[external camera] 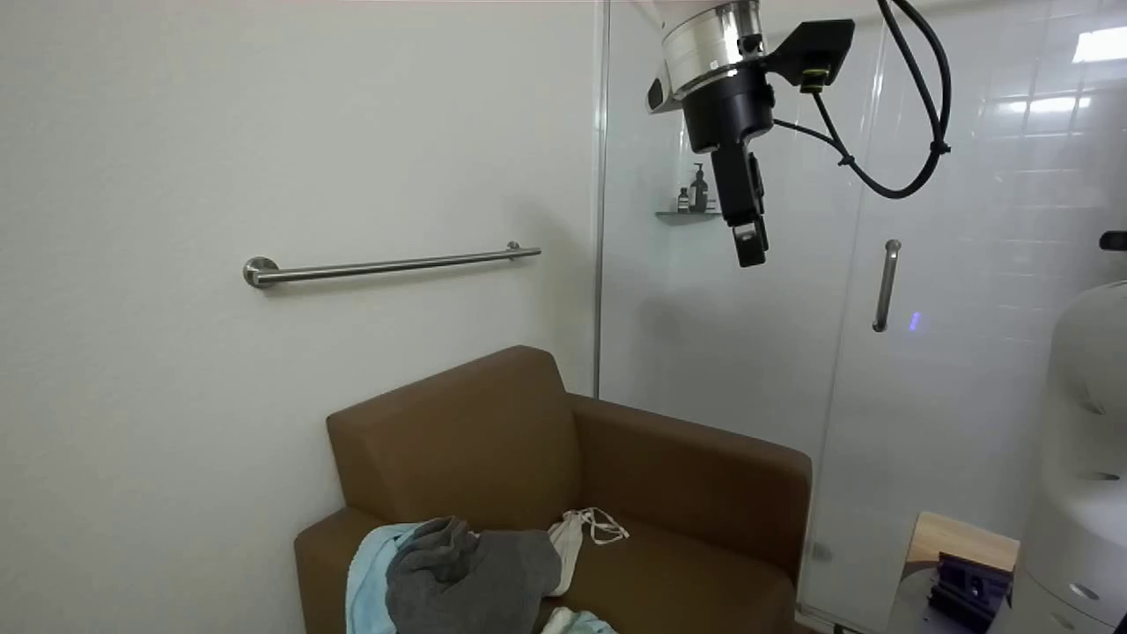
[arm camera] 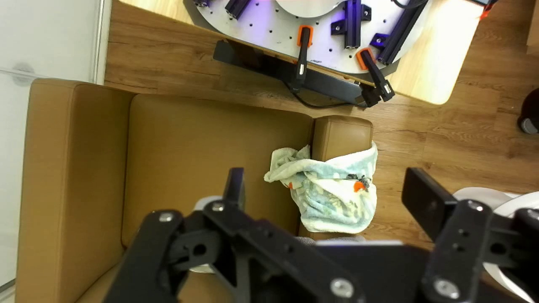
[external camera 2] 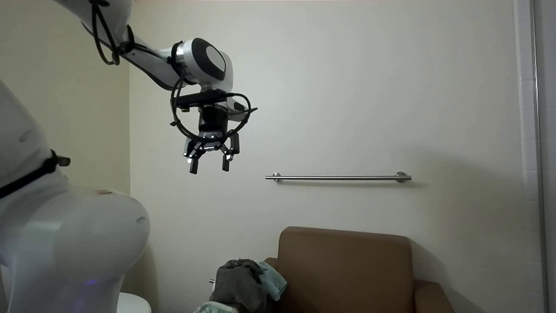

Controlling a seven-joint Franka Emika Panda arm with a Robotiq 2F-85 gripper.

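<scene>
High above the brown armchair (external camera: 465, 444), my gripper (external camera 2: 209, 166) points down with its two fingers spread and nothing between them. In the wrist view, the gripper is open, and a patterned white and light-blue towel (arm camera: 336, 197) lies far below on the chair's arm. A dark grey cloth (external camera: 475, 581) is heaped over the chair's arm beside a light-blue cloth (external camera: 370, 576). A white item with straps (external camera: 567, 549) rests on the seat by the grey cloth. My gripper's own fingers and body cover much of the chair in the wrist view.
A metal towel bar (external camera 2: 339, 178) is fixed to the wall above the chair. The glass shower door has a handle (external camera: 887, 285). A wooden table edge (arm camera: 429, 75) with black clamps (arm camera: 302, 58) stands beside the chair. Air around my gripper is clear.
</scene>
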